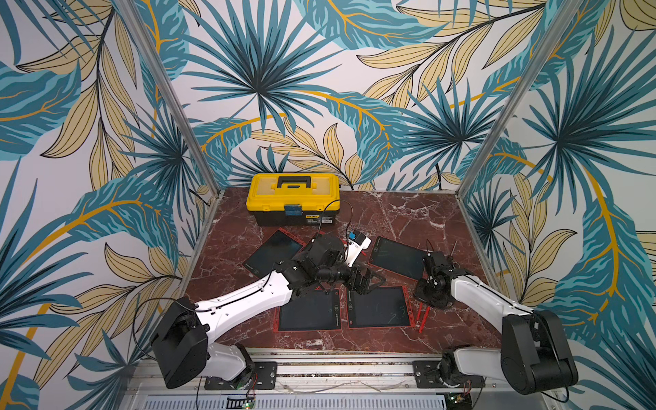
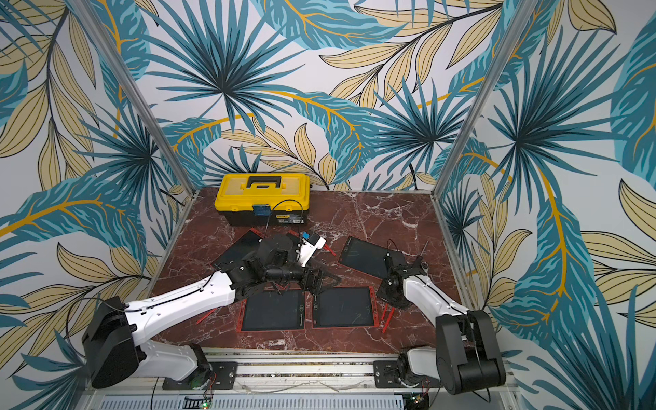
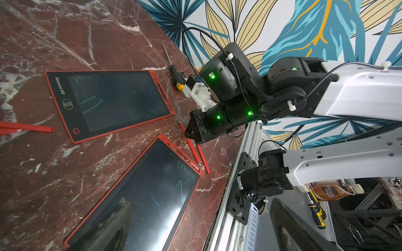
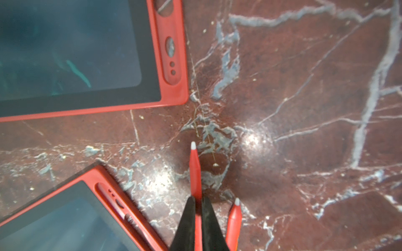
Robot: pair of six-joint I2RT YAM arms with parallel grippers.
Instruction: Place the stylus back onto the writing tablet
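Observation:
Two red styluses lie side by side on the marble table. The nearer-left stylus (image 4: 194, 167), white tip upward, runs beneath and between the fingertips of my right gripper. That gripper is shut, its fingers close together; whether they pinch the shaft cannot be made out. Just right of it is the other stylus (image 4: 234, 221), untouched. A red-framed writing tablet (image 4: 90, 98) is up and left, and a second tablet (image 4: 79, 209) is at lower left, both with empty-looking pen slots. My left gripper hangs open above the tablets, holding nothing.
More tablets lie around: one front left (image 1: 309, 311) and one back left (image 1: 273, 253). A yellow toolbox (image 1: 292, 194) stands at the back. Another red stylus (image 3: 27, 127) and a screwdriver (image 3: 177, 77) rest on the table. The back right surface is clear.

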